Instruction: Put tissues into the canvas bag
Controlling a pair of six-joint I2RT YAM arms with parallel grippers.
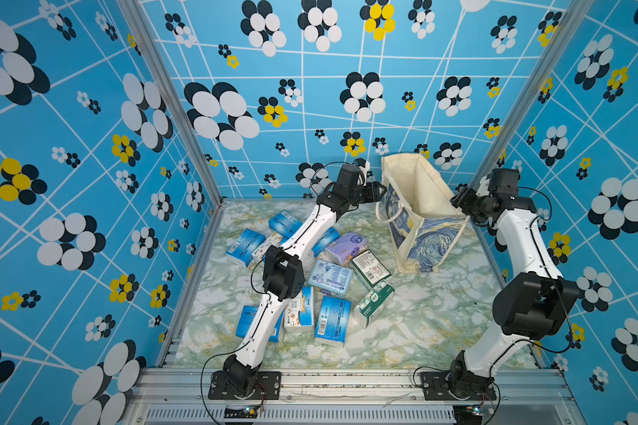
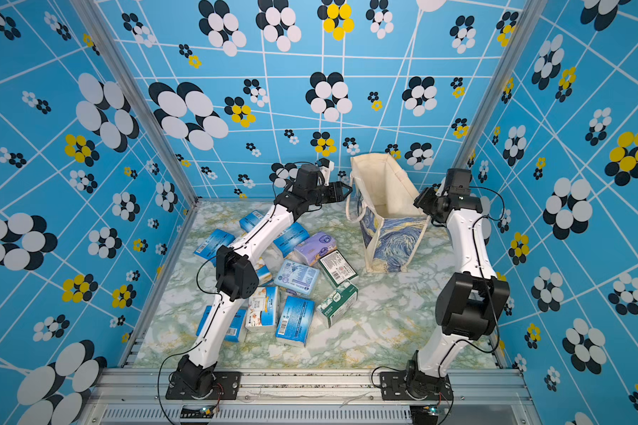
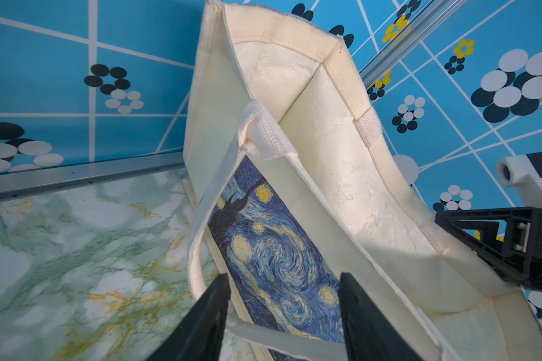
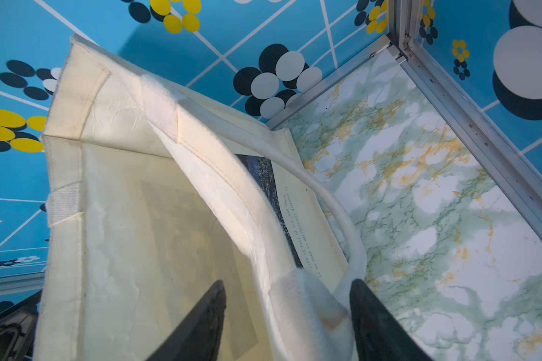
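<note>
The canvas bag (image 1: pixel 432 244), cream with a swirling blue print, stands upright with its mouth gaping at the back right of the table. My left gripper is open at the bag's left side, with the left handle (image 3: pixel 197 252) crossing low between its fingers. On the opposite side my right gripper is open, the bag's right rim (image 4: pixel 271 246) lying between its fingertips. Tissue packs lie left of the bag: a purple one (image 1: pixel 346 248), a pale blue one (image 1: pixel 330 277), green-and-white ones (image 1: pixel 373 303) and several blue ones (image 1: pixel 332 318).
Behind the bag rises the patterned back wall (image 1: pixel 361 56), close to both grippers. The left arm passes over some packs and partly hides them. Bare marble table (image 1: pixel 446 318) lies in front of the bag.
</note>
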